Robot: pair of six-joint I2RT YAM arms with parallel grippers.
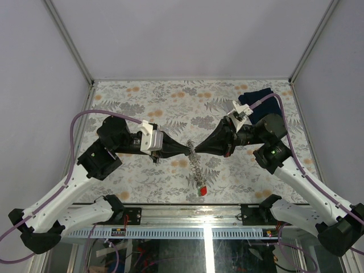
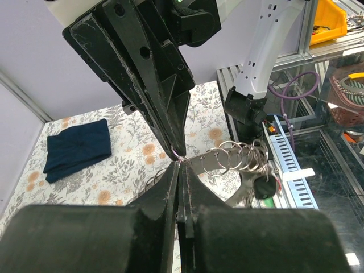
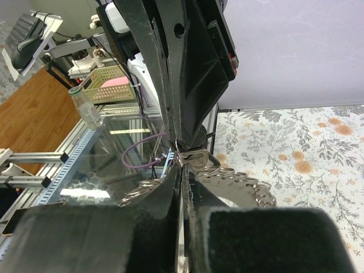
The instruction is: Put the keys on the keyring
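A silvery string of small loops and flat metal pieces, the keyring, hangs where my two grippers meet, mid-table. A red piece shows at its lower end. My left gripper and right gripper face each other, tips nearly touching, both shut. In the left wrist view a thin wire runs between the two sets of tips, and the loops fan out behind. In the right wrist view, a flat metal piece edged with coils shows behind the tips. Single keys are hard to make out.
A folded dark blue cloth lies at the back right. The patterned tabletop is otherwise clear. A metal rail runs along the front edge.
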